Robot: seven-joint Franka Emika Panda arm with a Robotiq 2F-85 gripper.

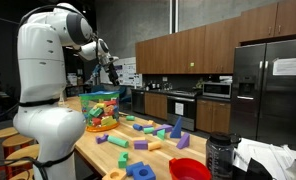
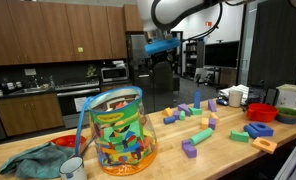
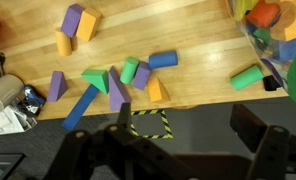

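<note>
My gripper hangs high above the wooden table, its dark fingers point(image 3: 256, 140) spread wide with nothing between them; it is open. Below it in the wrist view lie loose blocks: a blue block point(image 3: 163, 59), an orange wedge point(image 3: 158, 92), a purple wedge point(image 3: 118, 92) and a long blue block point(image 3: 81, 107). Off to the right sits a green block point(image 3: 246, 77). A clear container with a green-blue rim, filled with colourful blocks point(image 2: 125, 140), stands on the table in exterior view 2. More blocks, such as a purple one point(image 2: 189, 151), are scattered across the tabletop.
A red bowl point(image 1: 187, 169) and a black canister point(image 1: 220, 153) stand at the near right in exterior view 1. A white mug point(image 2: 72, 168) and a grey-green cloth point(image 2: 38, 160) lie near the container. The air around the raised gripper is clear.
</note>
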